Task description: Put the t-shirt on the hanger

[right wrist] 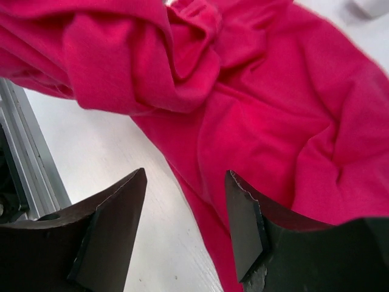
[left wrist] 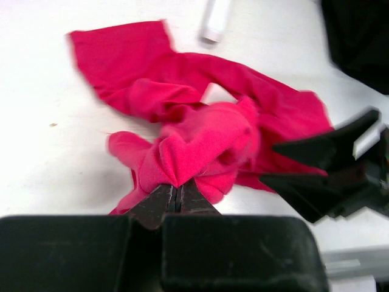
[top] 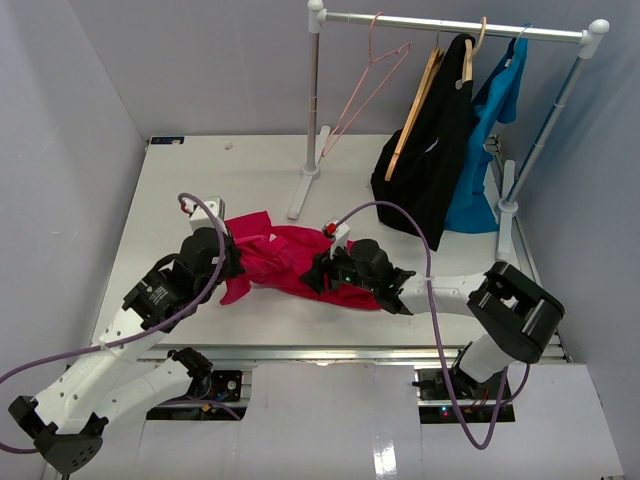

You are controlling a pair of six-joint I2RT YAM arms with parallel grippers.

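A red t-shirt (top: 345, 295) lies crumpled on the white table, with its left part bunched and lifted. My left gripper is shut on that bunch of fabric. My right gripper stands open low over the shirt's front edge, nothing clearly held between its fingers; it also shows at the right of the left wrist view. A pink hanger (top: 354, 92) hangs empty at the left end of the rail.
The rack's rail (top: 400, 22) spans the back right, holding wooden hangers, a black garment (top: 433, 170) and a blue shirt (top: 482, 145). The table (top: 190, 170) is clear at the back left.
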